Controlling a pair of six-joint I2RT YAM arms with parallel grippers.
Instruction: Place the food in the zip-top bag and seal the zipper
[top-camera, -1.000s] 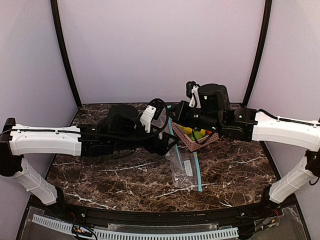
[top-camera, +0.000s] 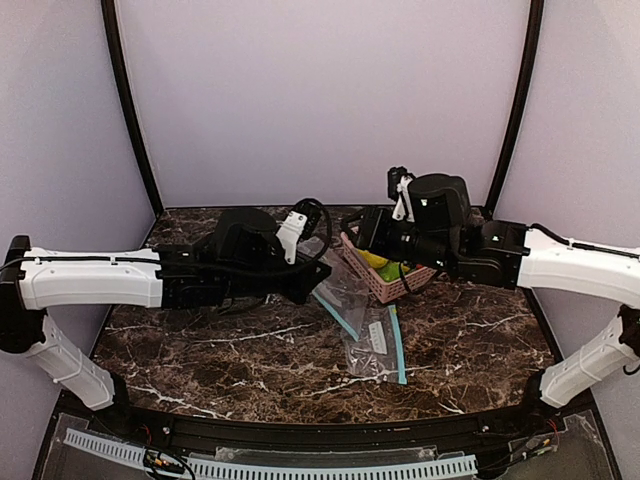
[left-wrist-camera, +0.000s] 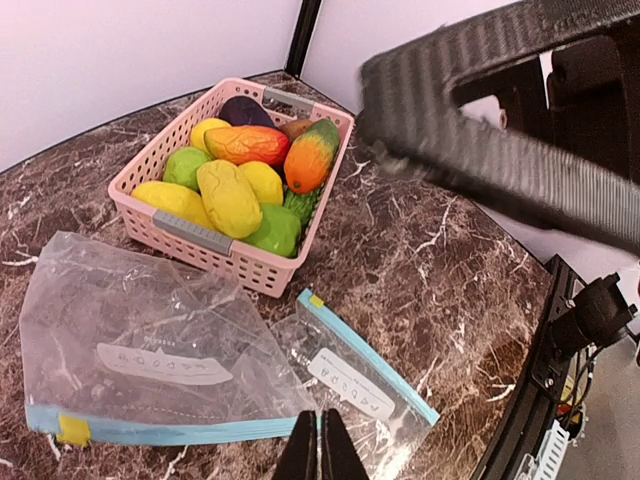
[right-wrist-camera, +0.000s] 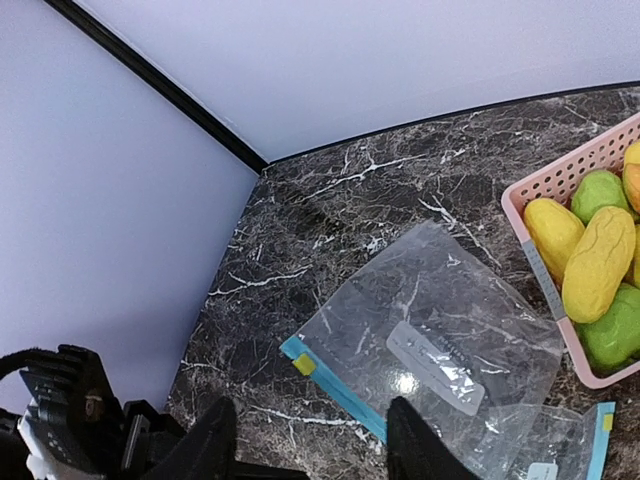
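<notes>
A clear zip bag with a blue zipper strip and a yellow tab appears flat on the table in the left wrist view. It partly overlaps a second clear bag with its own blue strip. Food, yellow, green and orange, fills the pink basket behind them. Over the front end of the first bag's strip, my left gripper is shut, nothing visible between its fingers. My right gripper stands part open and empty, with the first bag beyond its fingers.
The basket stands close against the bags, to their back right. Both arms reach inward, their grippers near each other above the bags. Bare marble table shows at the right and in front.
The first bag's blue strip ran between the grippers a second ago; now it lies slanted. From a second ago, my left gripper has drawn left and the right one slightly right.
</notes>
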